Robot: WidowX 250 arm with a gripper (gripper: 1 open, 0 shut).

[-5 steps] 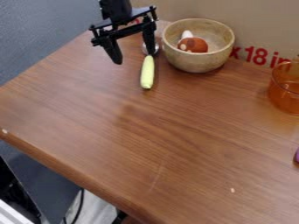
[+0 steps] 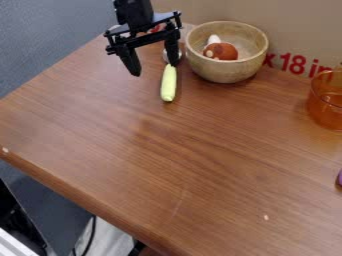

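Observation:
My black gripper (image 2: 152, 60) hangs over the back left of the wooden table, its two fingers spread apart. A pale yellow, long object (image 2: 168, 84) lies on the table below the right finger, beside a wooden bowl (image 2: 233, 67). The bowl holds a reddish-brown round thing (image 2: 223, 52) and something white behind it. Part of whatever lies behind the gripper is hidden.
An orange translucent container (image 2: 326, 105) stands at the right edge, with a small purple thing (image 2: 339, 178) below it, cut off by the frame. A cardboard box backs the table (image 2: 160, 170). The front and middle are clear.

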